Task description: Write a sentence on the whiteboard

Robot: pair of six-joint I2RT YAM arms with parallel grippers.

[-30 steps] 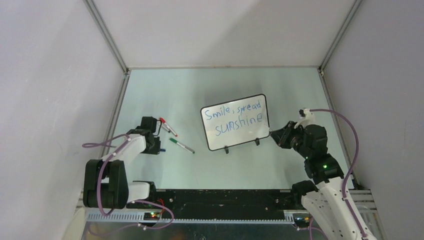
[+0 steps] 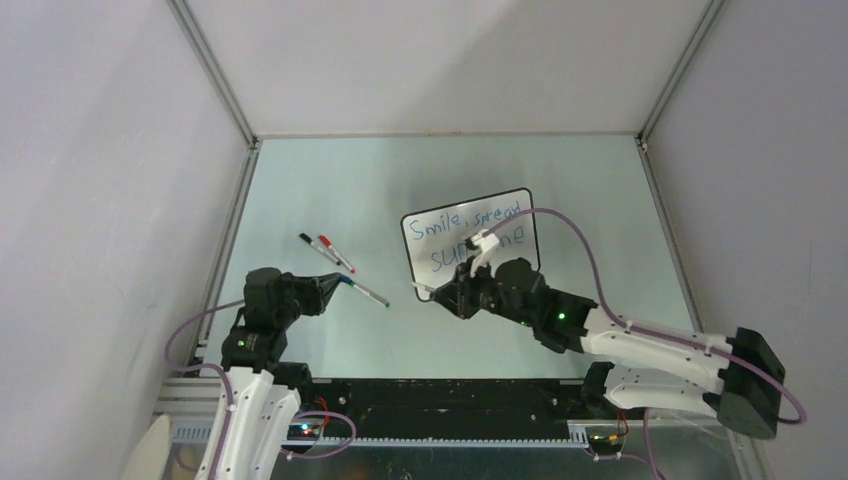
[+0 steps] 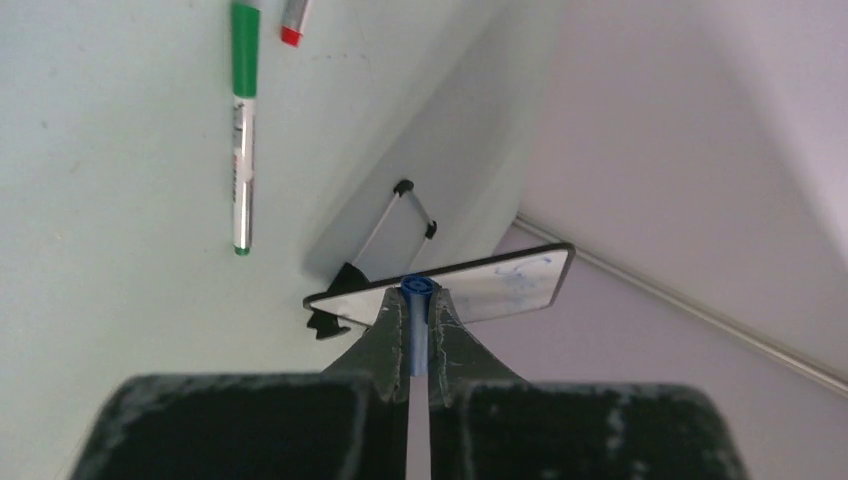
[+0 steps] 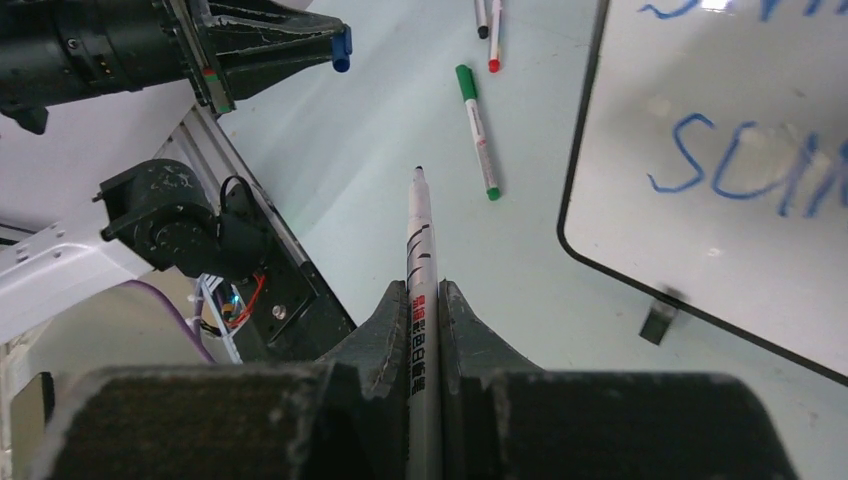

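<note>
The whiteboard stands tilted on its small stand and bears blue handwriting, "Smile, spread" above a second line that my right arm partly covers. My right gripper is shut on a white marker whose bare dark tip points away from the fingers. In the top view that marker is by the board's lower left corner. My left gripper is shut on a small blue cap, its hollow end showing. Cap and marker tip are apart, with the cap farther left, above the table.
A green-capped marker lies on the table between the two grippers. Behind it lie a red marker and a black marker. The table in front of the board is clear.
My right gripper has swung left from the board's lower right corner, carrying the marker across its lower edge. The left gripper has moved slightly right and turned, bringing the blue cap toward the board.
</note>
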